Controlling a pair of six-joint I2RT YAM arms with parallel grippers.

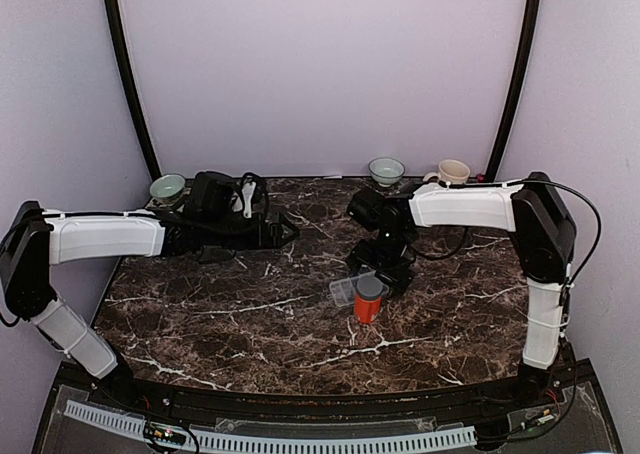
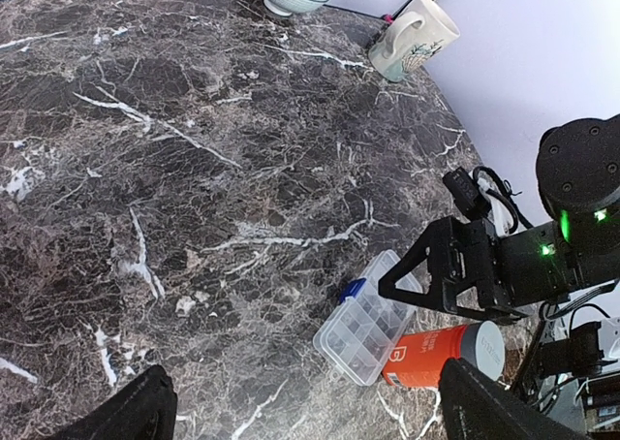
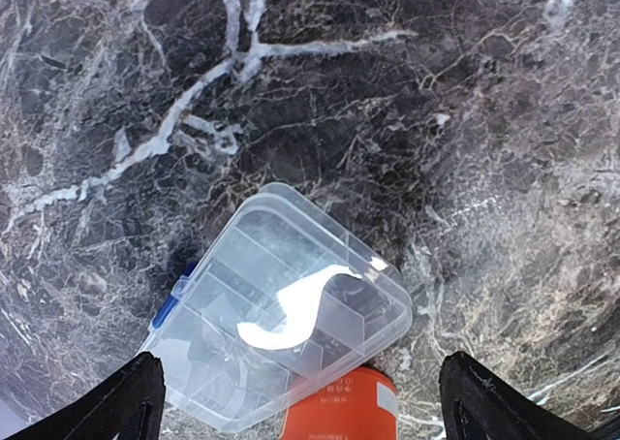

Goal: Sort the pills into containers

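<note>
A clear, lidded plastic box (image 3: pixel 281 309) with inner compartments lies flat on the marble-patterned table, a blue piece (image 3: pixel 174 297) at one edge. Touching or very close to it stands an orange bottle (image 1: pixel 367 307) with a grey lid. My right gripper is open above the box, its fingers apart and nothing between them. Over the left half of the table, my left gripper (image 1: pixel 290 232) is also open and empty, well away from the box (image 2: pixel 366 319). No pills can be made out; the bottle's inside is hidden.
Along the back edge stand a pale green bowl (image 1: pixel 167 187) at the left, another bowl (image 1: pixel 386 170) and a cream mug (image 1: pixel 452 171) at the right. The front and left of the table (image 1: pixel 200 324) are otherwise bare.
</note>
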